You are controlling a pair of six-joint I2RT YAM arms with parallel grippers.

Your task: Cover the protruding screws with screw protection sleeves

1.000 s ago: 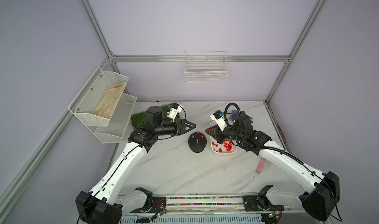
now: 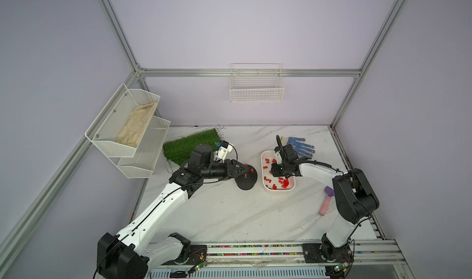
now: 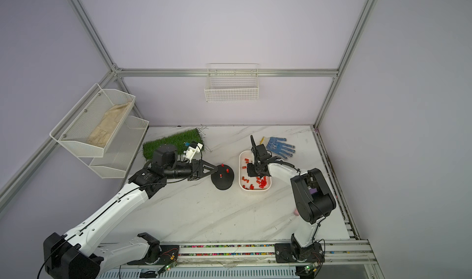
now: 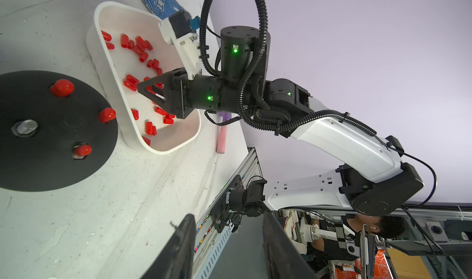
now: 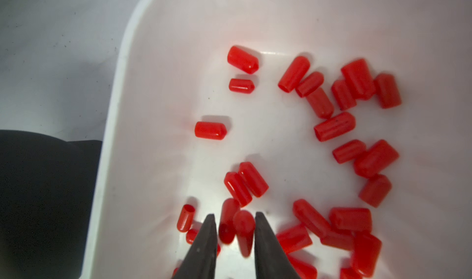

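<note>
A black disc (image 4: 44,170) lies left of the white tray (image 4: 110,69). In the left wrist view, three of its screws wear red sleeves (image 4: 62,87), and one silver screw (image 4: 25,128) is bare. My left gripper stands open and empty by the disc's left side in the top views. Over the tray, my right gripper is part open. Two blurred red sleeves (image 5: 244,229) show in the gap between its fingers; neither visibly touches them. More loose red sleeves (image 5: 210,130) are scattered over the tray floor.
A blue glove (image 2: 300,147) lies behind the tray, and a pink-handled tool (image 2: 325,205) to its right. Green turf (image 2: 185,148) is behind the left arm. The front of the white table (image 2: 245,217) is clear.
The right arm has reached down and its gripper moved right, over the tray; a red sleeve showed at its fingertips earlier. The left gripper has shifted slightly toward the front and right, nearer the disc.
</note>
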